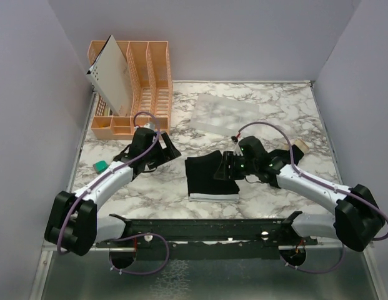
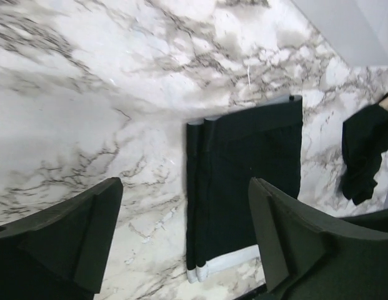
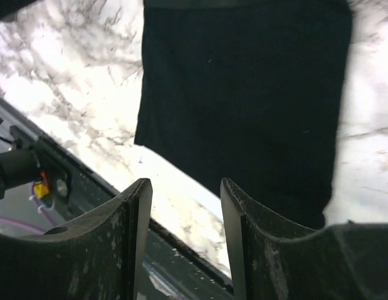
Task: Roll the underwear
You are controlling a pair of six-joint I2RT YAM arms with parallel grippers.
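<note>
Black underwear (image 1: pixel 207 175) lies folded flat into a rough rectangle on the marble-patterned table, its white waistband (image 1: pixel 213 197) along the near edge. In the left wrist view the same black cloth (image 2: pixel 250 162) shows a narrow doubled strip down its left side. My left gripper (image 1: pixel 171 152) hangs up and to the left of the cloth, fingers apart and nothing between them. Over the cloth's right side is my right gripper (image 1: pixel 228 167), open; in the right wrist view a fingertip (image 3: pixel 230 190) overlaps the lower edge of the cloth, with no fabric gripped.
An orange divided organizer (image 1: pixel 147 81) with a white panel leaning in it stands at the back left. A clear flat sheet (image 1: pixel 225 114) lies behind the cloth. Dark cloth (image 1: pixel 286 164) sits at the right, and a green item (image 1: pixel 100 167) at far left.
</note>
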